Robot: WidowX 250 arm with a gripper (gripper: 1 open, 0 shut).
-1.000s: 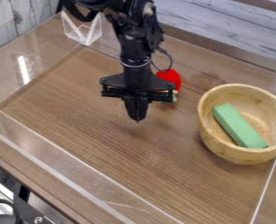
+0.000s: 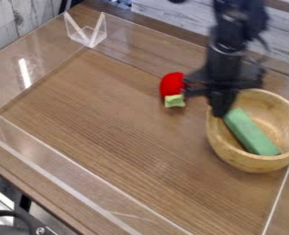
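Note:
My gripper [image 2: 232, 106] is at the upper right, over the back rim of a wooden bowl [image 2: 267, 163]; its dark body is blurred, and I cannot make out the space between its fingers. A green bar-shaped block [image 2: 252, 132] lies tilted inside the bowl. Left of the gripper, a red object [image 2: 172, 83] lies on the table [image 2: 97, 138], with a small pale green piece [image 2: 173, 101] at its lower end.
A clear container [image 2: 82, 30] stands at the back left. The middle and front left of the table are bare. A clear plastic wall runs along the left edge.
The gripper has moved from the middle of the table to the right, over the bowl's back rim. The red object is now more fully uncovered.

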